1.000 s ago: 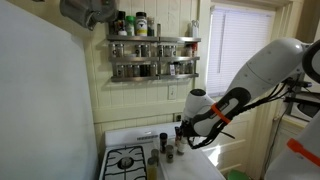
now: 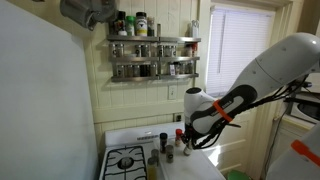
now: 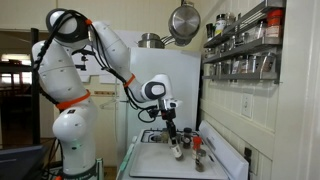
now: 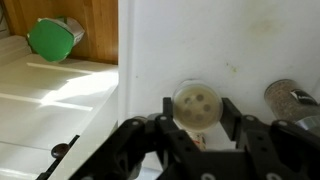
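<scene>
In the wrist view a small round jar (image 4: pixel 198 105), its top dotted with holes, sits between the fingertips of my gripper. The gripper is shut on this shaker jar, above the white counter (image 4: pixel 185 40). From exterior view 2 the pale jar (image 3: pixel 177 152) shows under the gripper (image 3: pixel 174 143), over the white surface. In exterior view 1 the gripper (image 2: pixel 190 144) is near several other jars; whether the held jar touches the counter I cannot tell.
A jar (image 4: pixel 290 98) stands to the right in the wrist view, and a green lid (image 4: pixel 50 40) is at upper left. Several spice jars (image 2: pixel 163 141) stand by the stove (image 2: pixel 125 162). Wall shelves (image 2: pixel 150 58) hold more jars.
The arm and gripper have moved a little to the right in exterior view 1. The standing jars beside the stove look unmoved.
</scene>
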